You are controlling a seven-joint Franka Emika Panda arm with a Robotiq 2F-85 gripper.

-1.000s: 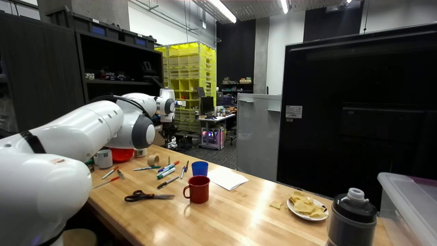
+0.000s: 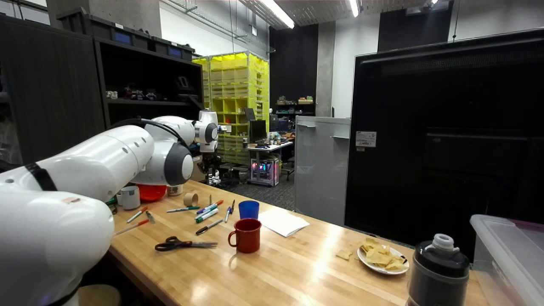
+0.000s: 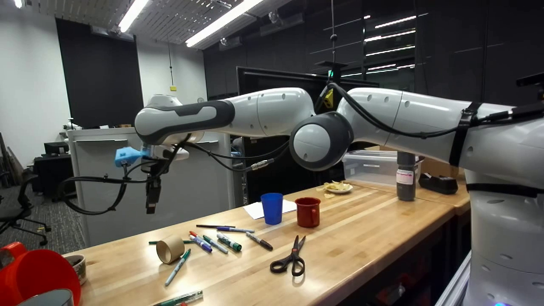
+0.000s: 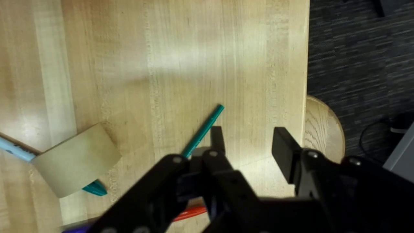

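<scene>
My gripper hangs above the table's far end, its fingers apart with bare wood showing between them. Just left of the left fingertip in the wrist view lies a thin green marker [image 4: 203, 130], its lower end hidden by the gripper. A cardboard roll [image 4: 77, 161] rests farther left, over part of another green-tipped pen. Part of a red pen [image 4: 190, 213] shows beneath the gripper body. From the side, the gripper [image 3: 152, 204] is well above the tabletop and clear of the pens.
Several markers [image 3: 229, 242], scissors [image 3: 290, 261], a blue cup [image 3: 271, 208] and a red mug [image 3: 308, 212] stand or lie mid-table. A red container [image 3: 43, 278] sits at the near left. Chips fill a plate [image 2: 365, 259] near a bottle [image 2: 439, 278]. The table edge [image 4: 307, 58] is close by.
</scene>
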